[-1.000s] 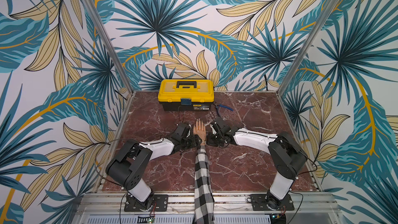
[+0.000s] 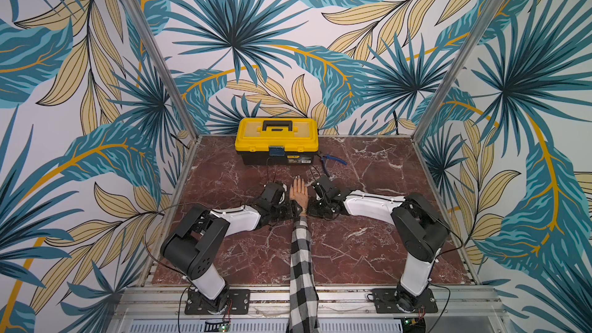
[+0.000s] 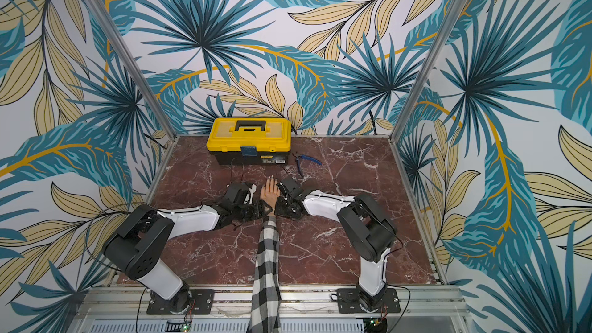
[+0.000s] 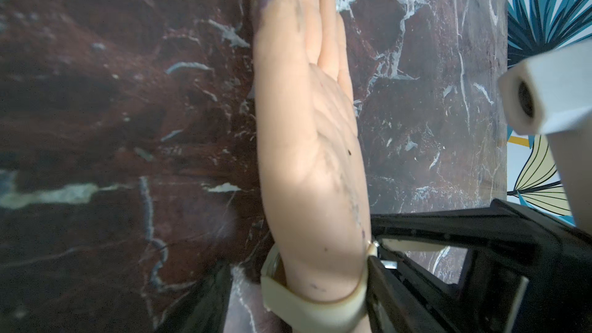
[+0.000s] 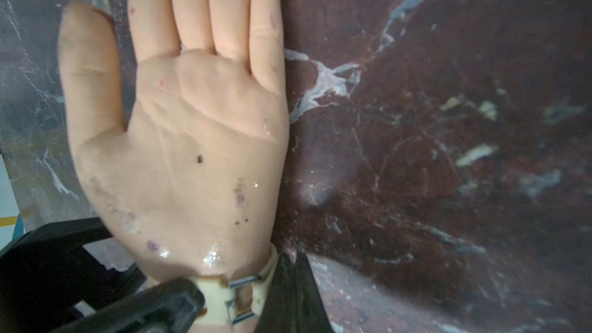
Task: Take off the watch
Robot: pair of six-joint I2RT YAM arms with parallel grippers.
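A mannequin-like hand (image 5: 197,129) lies palm up on the table, its checkered sleeve (image 2: 302,259) toward the front edge. Around its wrist is the watch's cream strap (image 4: 314,309), with a metal buckle (image 5: 243,299) visible on the palm side. My left gripper is at the wrist, shut on the strap, its fingers to either side; the exact contact is partly hidden. From the other side, my right gripper is shut beside the strap, with nothing visible between its fingertips. The watch's face is out of sight.
A yellow and black toolbox (image 2: 276,138) stands at the back of the table, with blue-handled pliers (image 2: 333,159) to its right. Both grippers are close together at the wrist. Bare tabletop (image 2: 376,259) lies on both sides of the sleeve.
The hand and my left arm have shifted slightly to the right. My right arm's elbow now sits farther left.
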